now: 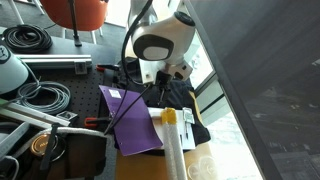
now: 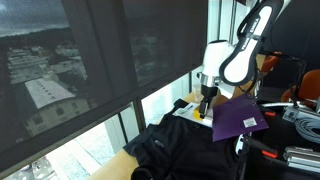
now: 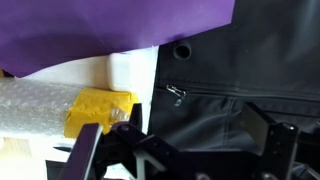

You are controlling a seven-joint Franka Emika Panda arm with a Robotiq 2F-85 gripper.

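A black fabric item with a zipper (image 3: 215, 92) lies on the table; in exterior view 2 its dark cloth (image 2: 170, 150) spreads over the near part. My gripper (image 1: 165, 88) is above this cloth, pointing down, and stands open. In the wrist view, the dark fingers (image 3: 88, 150) are spread apart at the lower edge, with nothing held between them. The zipper pull (image 3: 176, 93) shows ahead of them. Whether the fingers touch the cloth, I cannot tell.
A purple sheet (image 1: 133, 122) and a bubble-wrapped roll (image 1: 174, 150) with a yellow end (image 1: 169, 117) lie beside the cloth. Coiled cables (image 1: 45, 97) are at the left. A large dark screen (image 2: 100, 50) stands along the table's far side.
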